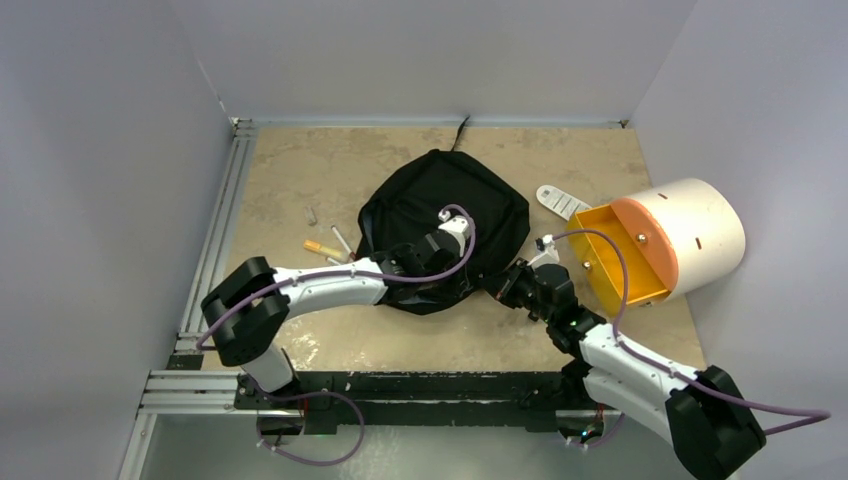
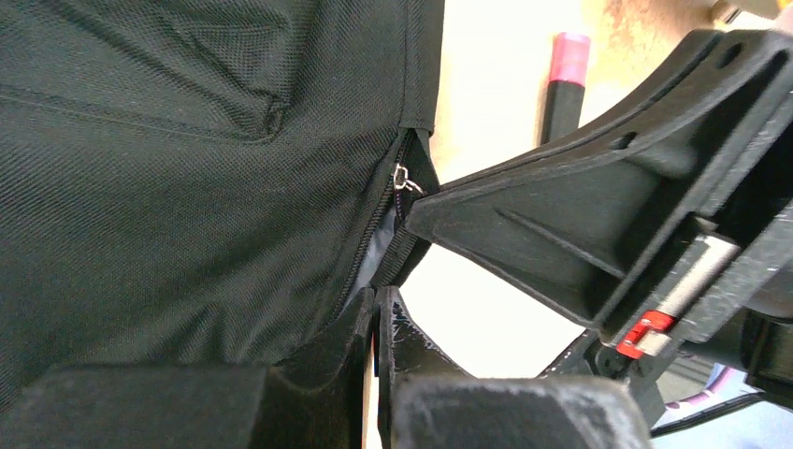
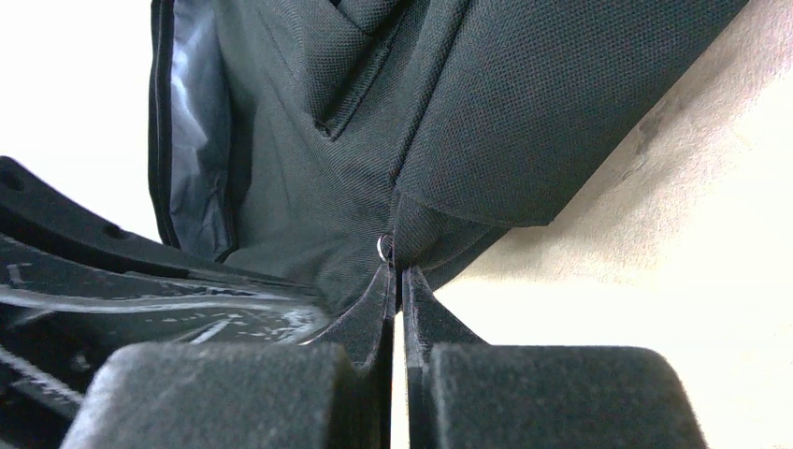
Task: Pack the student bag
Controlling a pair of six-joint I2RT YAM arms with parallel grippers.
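Note:
The black bag [image 1: 440, 185] lies flat in the middle of the table. My left gripper is shut beside the zipper edge, its silver pull [image 2: 404, 180] just above the fingertips; nothing clearly shows between them. My right gripper is shut at the bag's lower right edge, right at a small metal zipper pull [image 3: 383, 247]; whether the fabric or tab is pinched is hard to tell. The other arm's black housing fills part of each wrist view.
Several pens and markers [image 1: 325, 249] lie left of the bag. A white flat object [image 1: 560, 200] lies at right, beside a yellow-drawer box [image 1: 690, 240]. The front of the table is mostly bare.

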